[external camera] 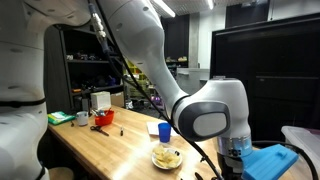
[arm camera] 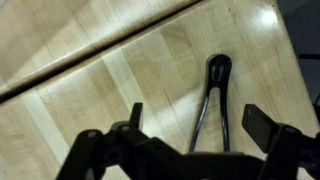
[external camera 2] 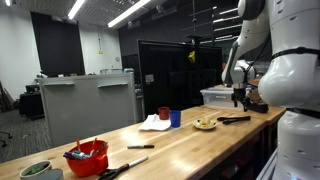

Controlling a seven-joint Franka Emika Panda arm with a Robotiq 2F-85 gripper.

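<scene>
In the wrist view a black tong-like tool (arm camera: 219, 85) lies on the light wooden table, its rounded joined end showing and two slim arms running down behind my gripper. My gripper is open, one finger on either side of the tool. Nothing is held. From the second exterior view, the gripper (external camera 2: 238, 100) hangs at the far right part of the table, over a dark long item (external camera 2: 236, 120). Whether the fingers touch the tool cannot be told.
A plate of yellowish food (external camera: 166, 156) sits left of the arm, with a blue cup (external camera: 164, 131) behind it. Farther off are a red container (external camera: 104, 117) and scissors-like items. A white cloth (external camera 2: 155, 123) lies on the table. The table's middle is mostly clear.
</scene>
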